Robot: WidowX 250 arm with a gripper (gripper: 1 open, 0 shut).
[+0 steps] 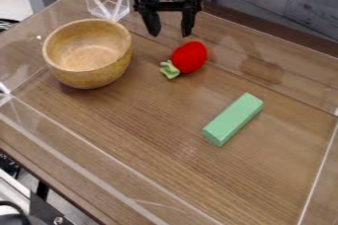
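My black gripper (168, 24) hangs at the top centre of the camera view, open, with its fingers spread just behind and left of a red tomato-like object (188, 57) with a green stem. A wooden bowl (87, 53) sits at the left, and a green block (234, 117) lies at the lower right.
A clear crumpled plastic piece (111, 4) lies behind the bowl. The wooden table (158, 170) is otherwise clear in the front and at the right. Its left edge has dark items beside it.
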